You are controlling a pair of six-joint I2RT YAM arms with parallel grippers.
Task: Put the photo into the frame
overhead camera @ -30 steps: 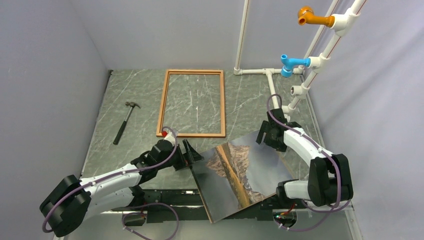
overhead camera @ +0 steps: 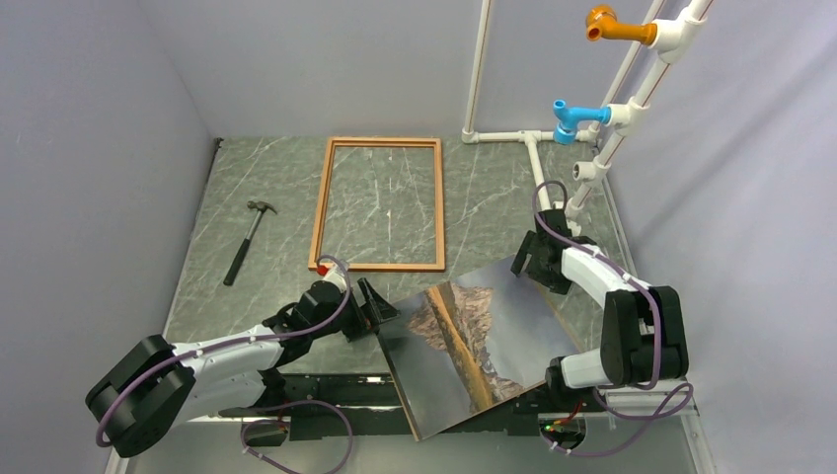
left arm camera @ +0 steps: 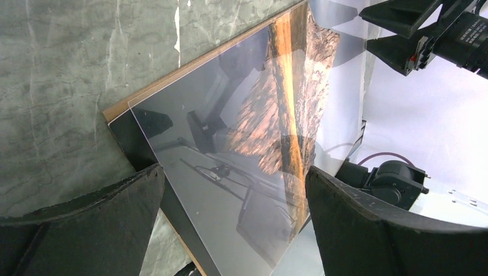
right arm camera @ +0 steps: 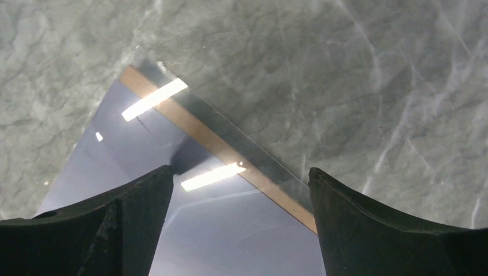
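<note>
The photo panel (overhead camera: 464, 346), a landscape print under a clear glossy sheet, lies askew at the front of the table, overhanging the front edge. An empty wooden frame (overhead camera: 438, 207) lies behind it. My left gripper is open at the panel's left corner, its fingers either side of that edge with the panel below. My right gripper is open over the panel's far right corner, which shows a clear margin along a wooden strip (right arm camera: 190, 123); nothing is clearly held between its fingers.
A hammer (overhead camera: 237, 259) lies at the left. White pipes (overhead camera: 534, 158) with an orange fitting (overhead camera: 622, 28) and a blue fitting (overhead camera: 577, 117) stand along the right and back. Bare table lies right of the frame.
My right gripper has shifted slightly up in the top view, toward the panel's far corner. The left arm has moved slightly rightward. The panel has not moved.
</note>
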